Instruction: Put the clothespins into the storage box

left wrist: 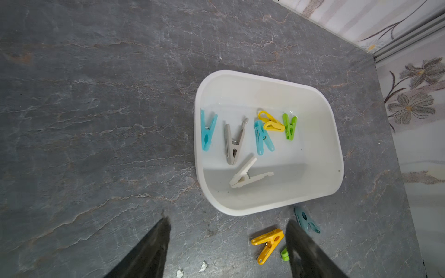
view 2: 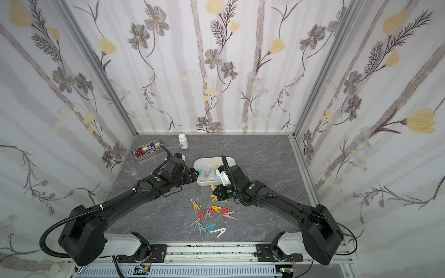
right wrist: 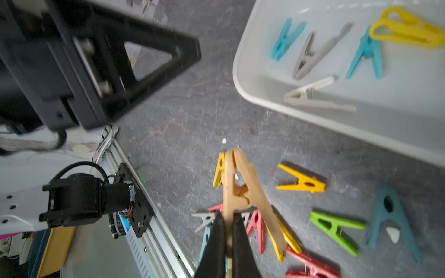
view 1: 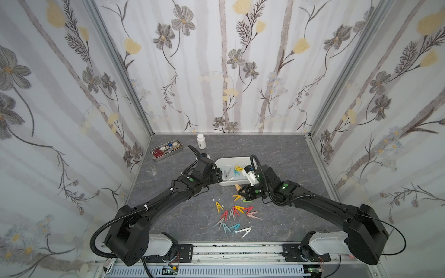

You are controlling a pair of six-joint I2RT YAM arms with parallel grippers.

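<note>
In the right wrist view my right gripper is shut on one leg of a tan clothespin (right wrist: 236, 194), which hangs above the table just in front of the white storage box (right wrist: 245, 88). My left gripper stands open and empty, near the box's left front corner. Several clothespins lie inside the box, among them a grey one (left wrist: 234, 144), a white one (left wrist: 248, 176) and a small green one (left wrist: 289, 126). Loose on the table in front are a yellow clothespin (right wrist: 303, 182), a green one (right wrist: 337, 229), a teal one (right wrist: 389, 217) and several more.
A metal tray of tools (view 1: 166, 150) and a white bottle (view 1: 201, 141) stand at the back left. The left arm (view 1: 190, 183) reaches close to the box's left side. Behind and right of the box the table (view 1: 287, 157) is bare.
</note>
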